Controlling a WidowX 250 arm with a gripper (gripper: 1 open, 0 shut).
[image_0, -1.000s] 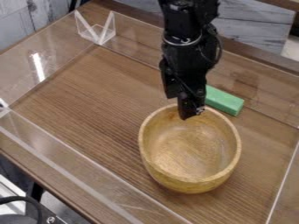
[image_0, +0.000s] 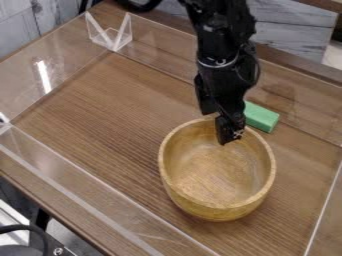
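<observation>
A black robot gripper (image_0: 222, 118) hangs from the top centre over the back rim of a wooden bowl (image_0: 214, 185), its fingers pointing down. It is open, and I see nothing held in it. The bowl looks empty. A green block (image_0: 261, 118) lies on the wooden table just right of the gripper, behind the bowl, partly hidden by the arm.
A clear plastic object (image_0: 110, 30) stands at the back left. The left half of the table (image_0: 74, 130) is clear. A black cable (image_0: 27, 230) lies at the bottom left corner.
The arm and gripper have shifted slightly and changed their angle over the bowl's back rim. The bowl and green block have stayed in place.
</observation>
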